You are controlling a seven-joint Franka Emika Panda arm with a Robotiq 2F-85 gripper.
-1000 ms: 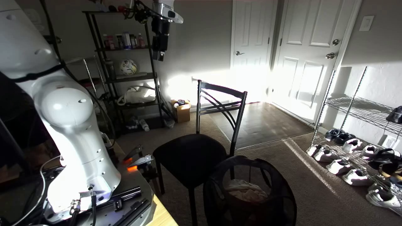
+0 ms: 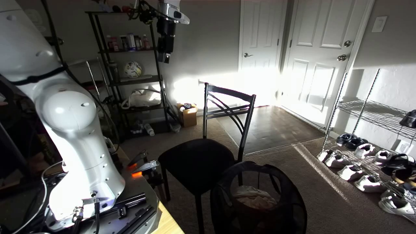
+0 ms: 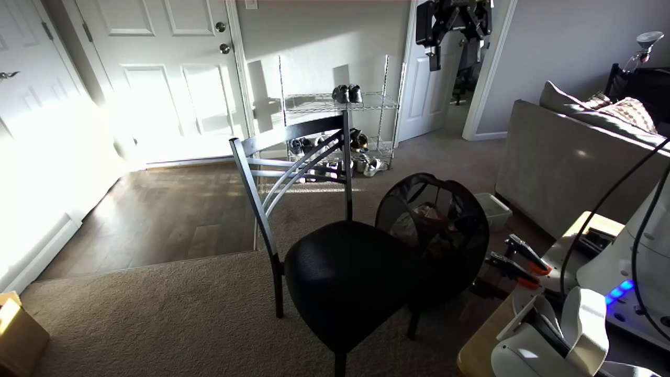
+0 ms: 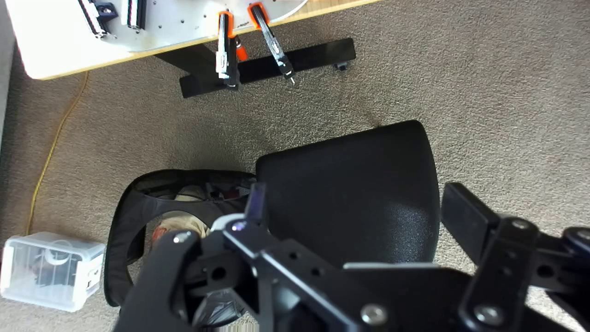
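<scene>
High above the black chair seat point(image 4: 354, 193) hangs my gripper, its two dark fingers spread wide apart with nothing between them. In exterior view 2 the gripper point(image 3: 458, 56) shows at the top, well clear of the chair point(image 3: 352, 276). Exterior view 1 has the gripper point(image 2: 164, 58) side-on, in front of the shelf. Beside the chair stands a black mesh hamper point(image 2: 257, 187) with pale cloth point(image 2: 255, 197) inside; from the wrist, part of that hamper point(image 4: 119, 249) is hidden behind the gripper's linkage.
A table point(image 4: 166, 41) with clamps point(image 4: 224, 52) jutting past its edge lies near the chair. On the floor sits a clear plastic bin point(image 4: 50, 271). A wire rack point(image 2: 370, 111) holds several shoes, and a dark shelf point(image 2: 128, 82) stands at the back. Open carpet surrounds the chair.
</scene>
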